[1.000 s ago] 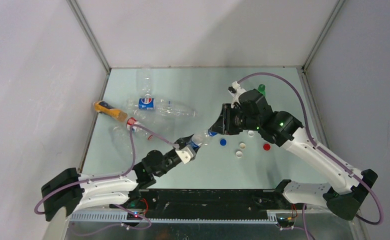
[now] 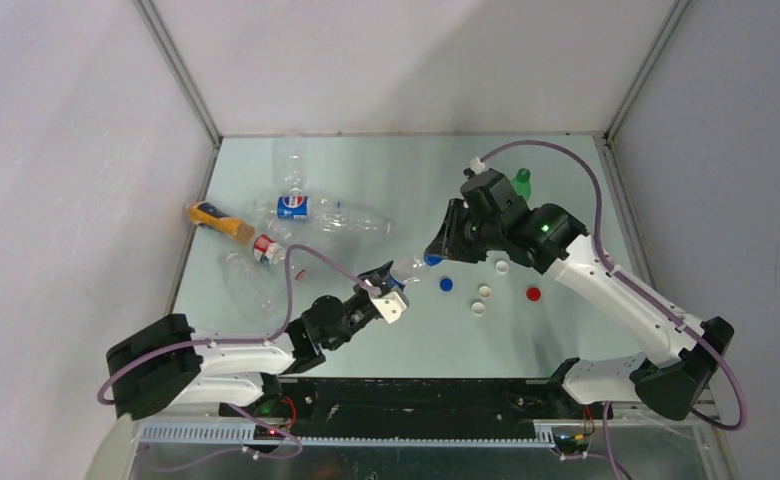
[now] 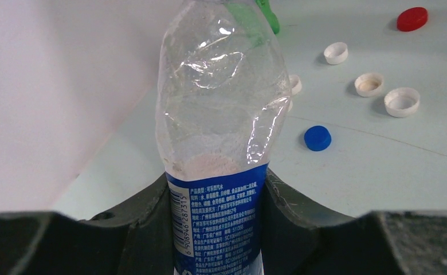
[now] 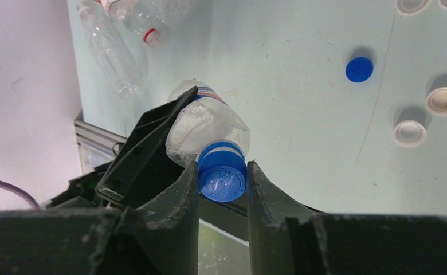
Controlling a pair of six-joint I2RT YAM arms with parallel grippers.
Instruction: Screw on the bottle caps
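My left gripper is shut on a clear plastic bottle with a blue label, held tilted above the table toward the right arm. At the bottle's mouth, in the right wrist view, a blue cap sits between the fingertips of my right gripper. Whether it is threaded on cannot be told. Loose caps lie on the table: a blue cap, a red cap and several white caps.
Clear bottles and an orange bottle lie at the left of the table. A green bottle is behind the right arm. Walls enclose the sides and back.
Both arms have shifted slightly, the left one to the right with the bottle. The right wrist has turned a little, still at the cap.
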